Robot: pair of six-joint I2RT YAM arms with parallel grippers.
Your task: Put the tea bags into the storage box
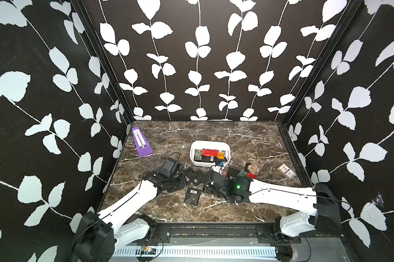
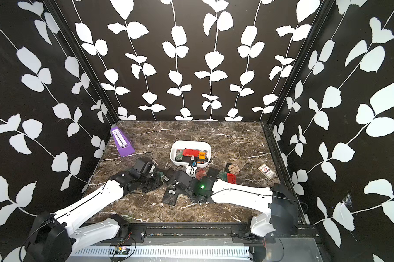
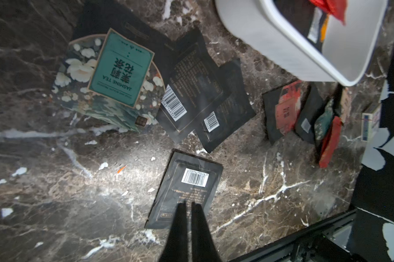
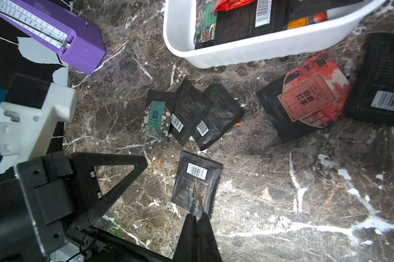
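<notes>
The white storage box (image 4: 258,56) holds several tea bags, a red one on top. A black tea bag (image 4: 197,181) lies flat and alone on the table, barcode up. My right gripper is shut above its near edge, and no bag is between its fingers. My left gripper is also shut and empty, its tips overlapping the same bag in the left wrist view. Two overlapping black bags (image 3: 190,83) touch a jasmine tea bag (image 3: 120,69). A red-labelled bag (image 4: 308,96) lies before the box, beside another black bag (image 4: 384,80).
A purple metronome (image 2: 122,142) stands at the back left, and a small card box (image 1: 286,171) lies far right. More bags (image 1: 251,169) lie right of the storage box. The table's front strip is clear. The two arms stand close together.
</notes>
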